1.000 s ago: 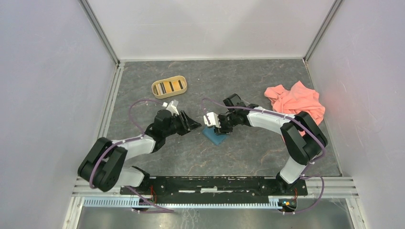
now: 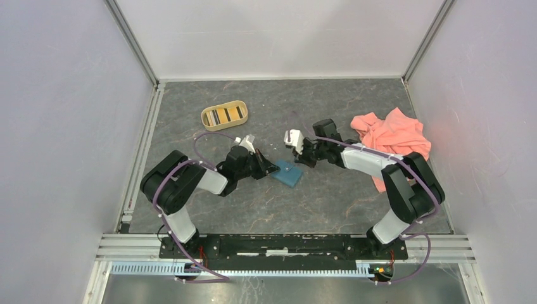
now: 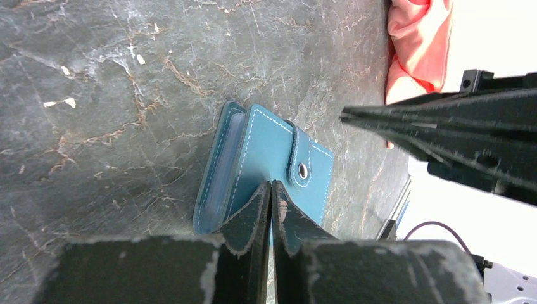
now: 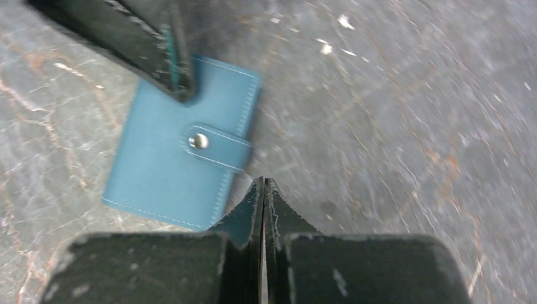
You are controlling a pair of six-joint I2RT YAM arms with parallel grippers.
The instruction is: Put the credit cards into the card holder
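A teal card holder [image 2: 286, 176] with a snap strap [image 4: 215, 145] lies on the grey mat at the centre. My left gripper [image 2: 275, 169] is at its left edge; in the left wrist view its fingertips [image 3: 271, 185] are shut against the holder [image 3: 285, 152], though what is between them is largely hidden. My right gripper is shut with nothing visible between its fingers, just above and to the right of the holder. A tan tray [image 2: 225, 102] at the back left holds several cards [image 2: 223, 115].
A crumpled pink cloth [image 2: 392, 136] lies at the right side of the mat. White walls enclose the back and sides. The mat is clear behind and in front of the holder.
My left gripper has moved right to the holder's edge. The fingers of my right gripper closed at the card holder without getting hold of it. My right gripper has moved back to the right, uncovering more of the holder.
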